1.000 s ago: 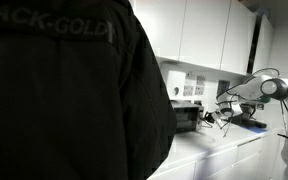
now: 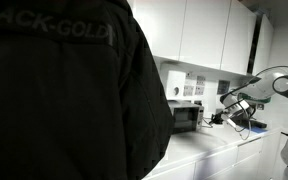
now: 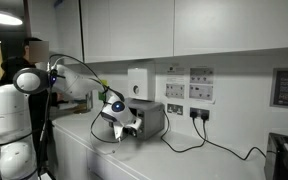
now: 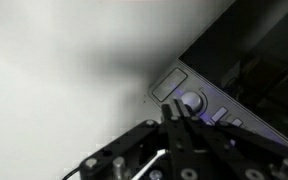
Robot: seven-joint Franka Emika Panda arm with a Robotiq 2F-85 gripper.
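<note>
A microwave [image 2: 187, 116] stands on the counter against the wall, partly behind my arm in exterior view 2. Its front panel fills the right side of the wrist view, with a round knob [image 4: 191, 101] and a flat rectangular button [image 4: 169, 84]. My gripper is shut, its tips close in front of the panel beside the knob. No object shows between its fingers. Whether the tips touch the panel cannot be told. In exterior view 2 the gripper [image 3: 136, 128] is small, near the microwave's front.
A dark jacket [image 2: 74, 95] blocks the left of exterior view 1. Black cables [image 3: 204, 142] run from the wall sockets [image 3: 199, 113] behind the counter. White counter [image 3: 199, 165] lies clear right of the microwave. Cabinets [image 3: 204, 35] hang overhead.
The arm's wrist has shifted and tilted slightly, moving a little right in exterior view 1. The microwave looks unmoved.
</note>
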